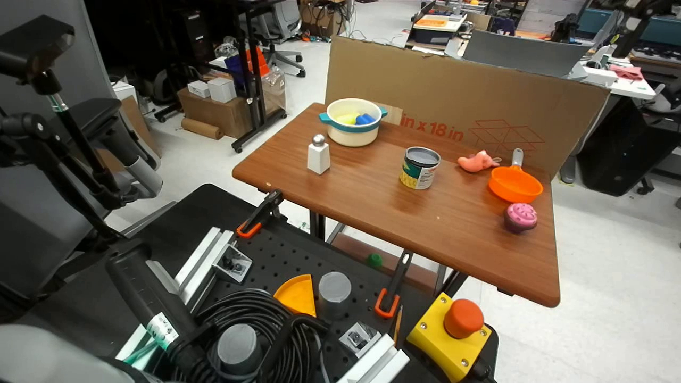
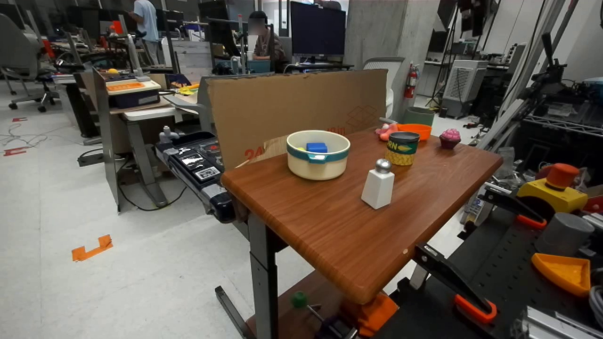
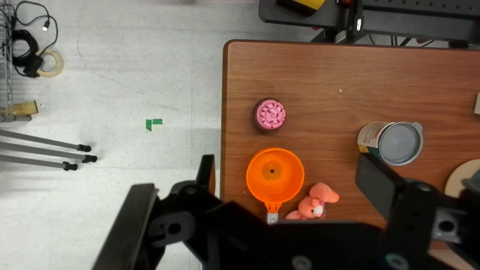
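My gripper is open in the wrist view, its dark fingers [image 3: 378, 184] wide apart with nothing held between them. It looks down from above on the table's end, where an orange funnel-like scoop [image 3: 275, 173] lies. A pink-topped cupcake toy [image 3: 270, 114] sits near it, and a coral plush toy [image 3: 315, 201] is partly hidden by the gripper. A corn can [image 1: 420, 168] with its grey lid on stands mid-table. Toward the other end are a white shaker [image 1: 318, 155] with a metal top and a cream pot [image 1: 353, 134] with teal handles, holding blue and yellow items.
A cardboard panel [image 1: 447, 96] walls off the table's back edge. Clamps [image 1: 394, 285] grip the front side, beside a black pegboard bench with cables and a yellow-and-red emergency stop button [image 1: 464, 318]. The table's front middle [image 1: 383, 201] is bare.
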